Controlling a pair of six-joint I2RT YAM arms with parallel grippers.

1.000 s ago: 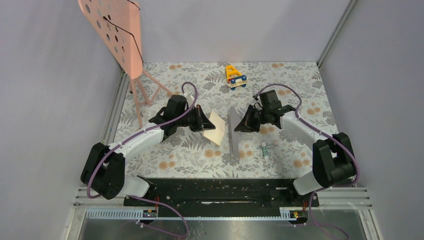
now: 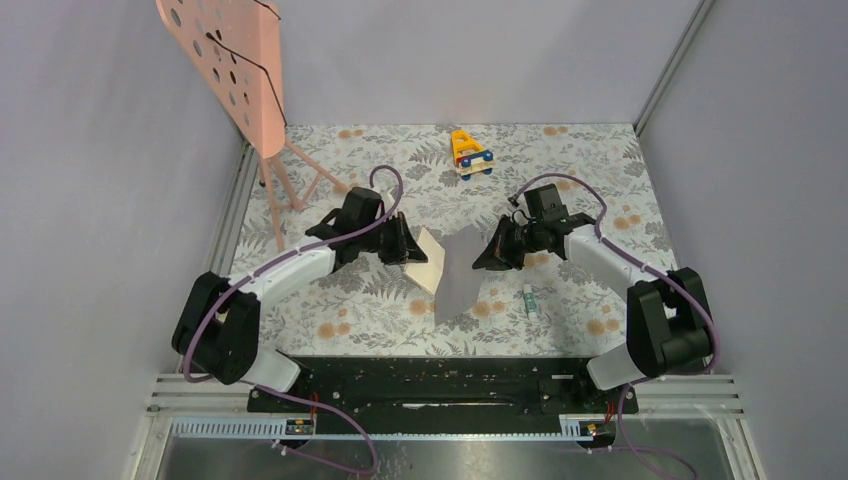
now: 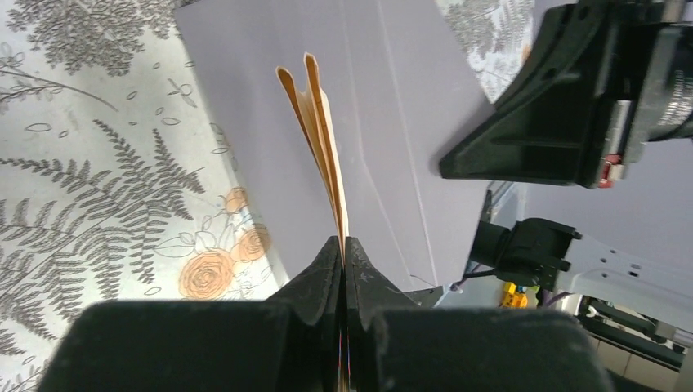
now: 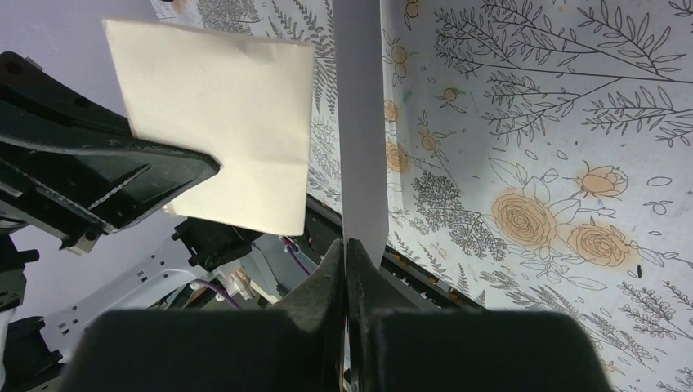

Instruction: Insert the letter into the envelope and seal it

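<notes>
My left gripper is shut on the cream folded letter, seen edge-on rising from the fingertips in the left wrist view and face-on in the right wrist view. Just to its right, my right gripper is shut on the grey envelope, which hangs tilted above the table. The envelope's broad, creased face fills the middle of the left wrist view; in the right wrist view it is a narrow grey strip running into the fingertips. Whether its opening is spread cannot be told.
The floral tabletop is mostly clear. A small tube lies below the right gripper. A yellow toy with blue wheels stands at the back. A pink easel-like stand rises at the back left.
The envelope in my right gripper has swung from nearly edge-on to showing a broader face, its lower end shifting left. Both grippers have moved slightly, the left one to the right.
</notes>
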